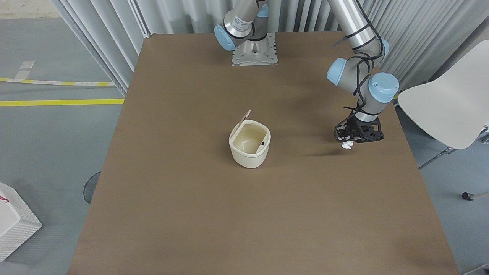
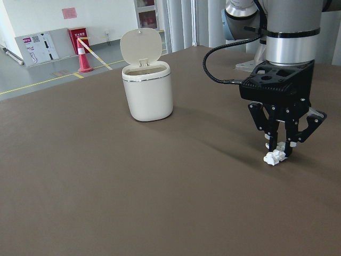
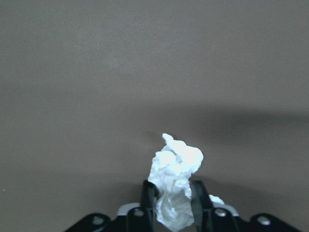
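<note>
A crumpled white paper (image 2: 274,157) (image 3: 174,174) is at table level on the right side of the brown table, between the fingertips of my black gripper (image 1: 350,139) (image 2: 279,149), which points down and is partly open around it. In the wrist view both fingers press against the paper's sides. A small white bin (image 1: 250,156) (image 2: 147,96) with its lid raised stands left of the gripper in the front view, empty inside as far as that view shows.
The brown table (image 1: 261,215) is clear around the bin, especially toward the near side. My arm's base (image 1: 255,57) stands at the back edge. A white chair (image 1: 444,96) is beside the table's right edge, curtains behind.
</note>
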